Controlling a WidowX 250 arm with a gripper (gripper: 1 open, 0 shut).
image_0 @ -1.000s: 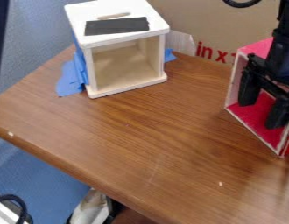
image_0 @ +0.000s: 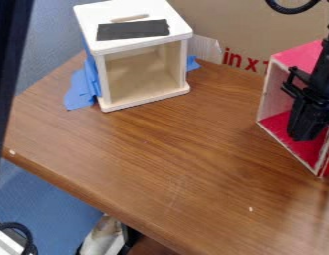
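Observation:
The black gripper (image_0: 308,104) is at the right edge of the view, reaching into a red-lined box (image_0: 275,111) with pale walls that stands on the wooden table. Its fingers are dark against the red interior; whether they are open or shut, or hold anything, I cannot tell. The arm runs out of view to the right.
A white open-fronted cabinet (image_0: 112,95) stands at the back left, held to the table with blue tape, with a dark strip on its top. The wooden table (image_0: 141,159) is clear in the middle and front. Its left edge drops to a blue floor.
The gripper has shifted slightly upward and to the right in the box. The cabinet and table look the same.

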